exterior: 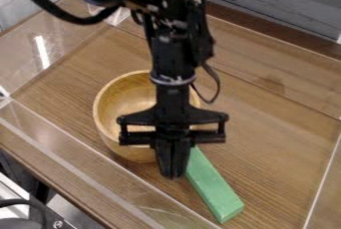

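My black gripper [172, 153] is lowered at the front middle, in front of a yellow-tan bowl [114, 109] whose right part it hides. Its fingertips are shut, with nothing visible between them. A green block [214, 190] lies on the wooden table just to the right of the fingertips, its far end partly behind the gripper.
The wooden table [266, 114] is clear to the right and at the back left. A low wall stands along the back. A pale strip runs along the front left edge, with a black cable at the bottom left.
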